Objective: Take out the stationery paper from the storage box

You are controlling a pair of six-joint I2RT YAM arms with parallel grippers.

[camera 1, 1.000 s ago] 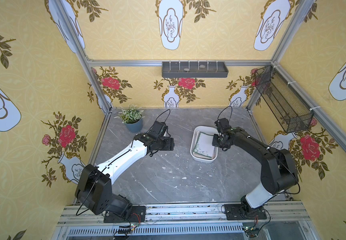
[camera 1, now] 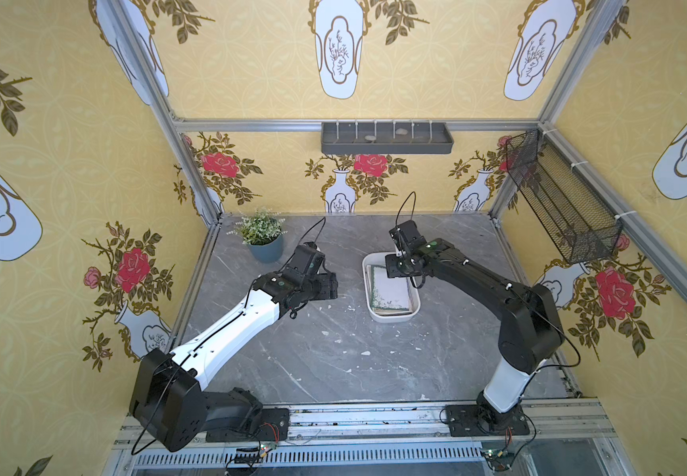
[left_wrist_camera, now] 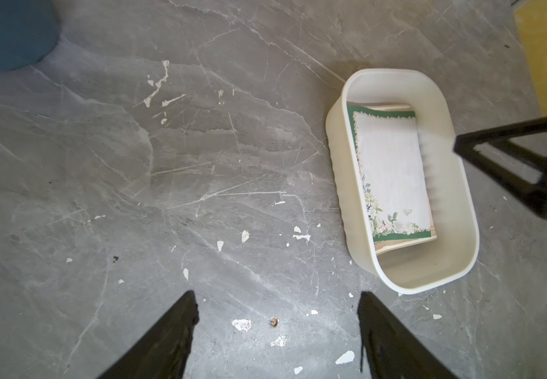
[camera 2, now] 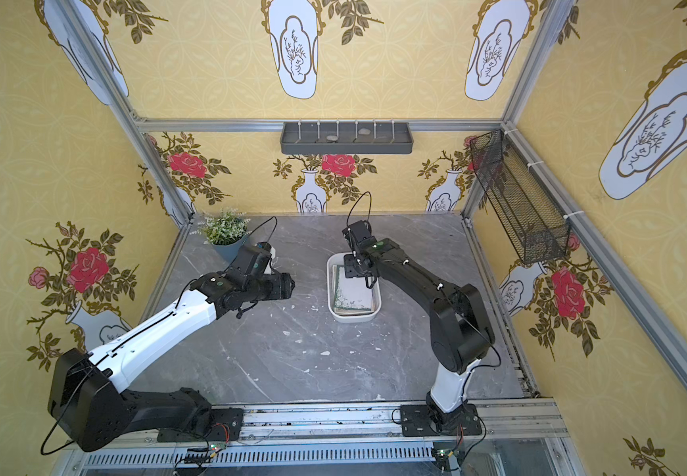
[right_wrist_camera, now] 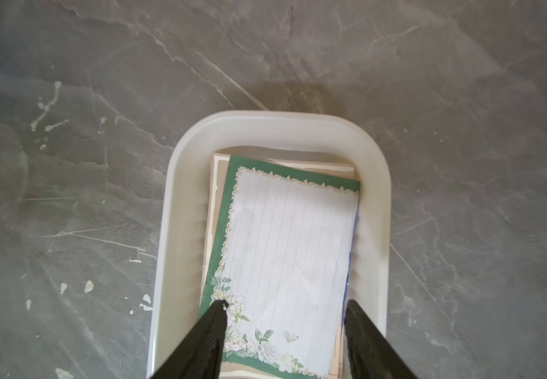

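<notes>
A white plastic storage box (left_wrist_camera: 434, 278) stands on the grey table, holding a stack of stationery paper (right_wrist_camera: 286, 265), the top sheet lined with a green floral border. My right gripper is over the box, its fingers apart above the paper, nothing visible gripped. My left gripper hangs over bare table left of the box, fingers apart with nothing between them.
A potted plant (camera 1: 266, 247) stands at the back left. A grey rack (camera 1: 386, 146) is on the back wall and a wire basket (camera 1: 565, 206) on the right wall. The table around the box is mostly clear.
The box and paper have shifted left and turned straighter. My right gripper has moved left and higher over the box, and my left gripper slightly left.
</notes>
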